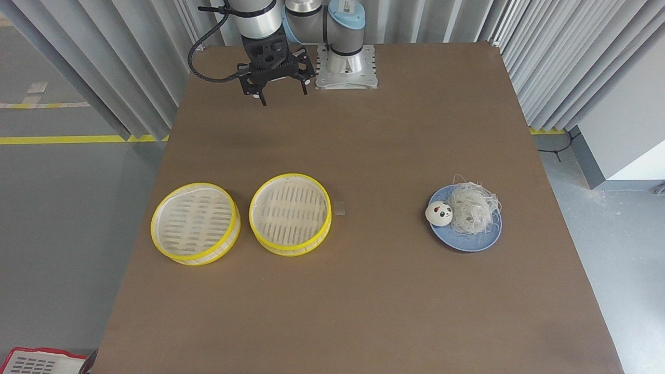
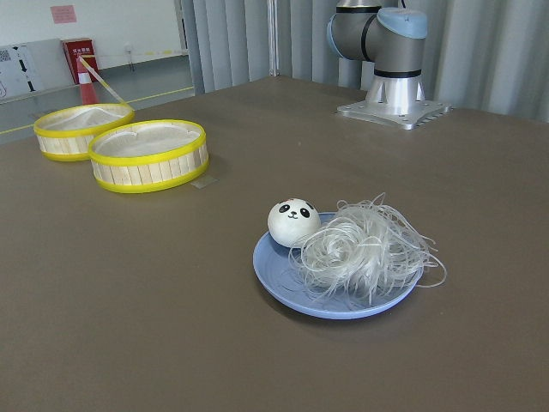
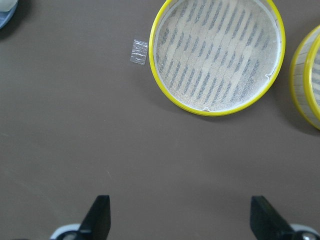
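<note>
My gripper stands open over bare table at the back of the tabletop, nothing between its fingers; in the front view it is at the top, behind both baskets. Two yellow-rimmed round baskets with pale mesh bottoms, the left basket [image 1: 195,221] and the middle basket [image 1: 290,212], sit side by side. A blue plate [image 1: 467,243] at the right holds a tangle of white noodle-like strands [image 1: 474,205] and a white panda-faced ball [image 1: 439,213].
The brown table [image 1: 374,299] is clear in the middle and front. A small translucent tape piece [image 3: 139,51] lies beside the middle basket. The arm's base [image 1: 346,71] is mounted at the back edge.
</note>
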